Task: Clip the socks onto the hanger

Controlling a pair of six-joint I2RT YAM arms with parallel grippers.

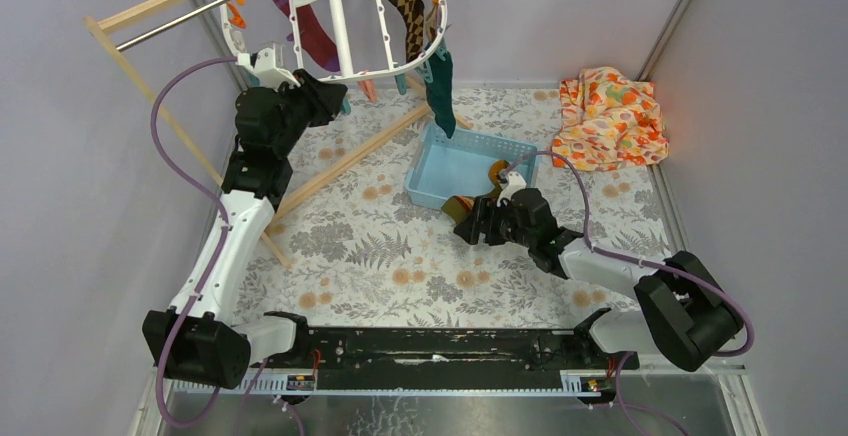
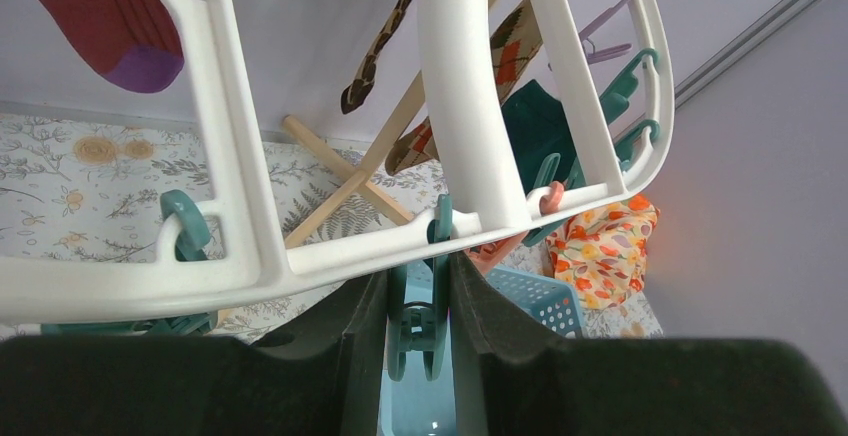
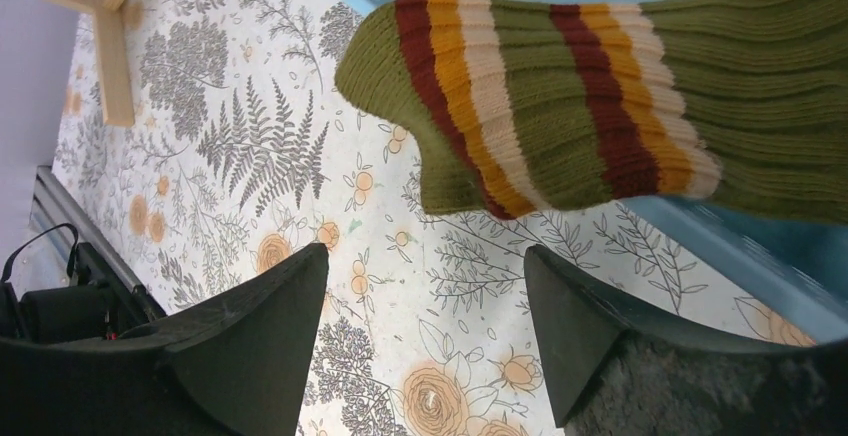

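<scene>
A striped olive sock [image 3: 520,106] lies over the rim of the blue basket [image 1: 430,186]. My right gripper [image 1: 478,218] stands open beside it, nothing between its fingers. My left gripper is at the white hanger's [image 2: 470,156] lower bar, its fingers closed around a teal clip [image 2: 418,326]; how firmly they grip is hard to tell. Several socks hang from the hanger, among them a red-purple one [image 1: 310,26], a checked one [image 1: 405,6] and a teal one [image 1: 440,91].
An orange floral cloth [image 1: 605,121] lies at the back right. A wooden stand [image 1: 150,11] carries the hanger. The floral surface [image 1: 390,276] in front of the basket is clear.
</scene>
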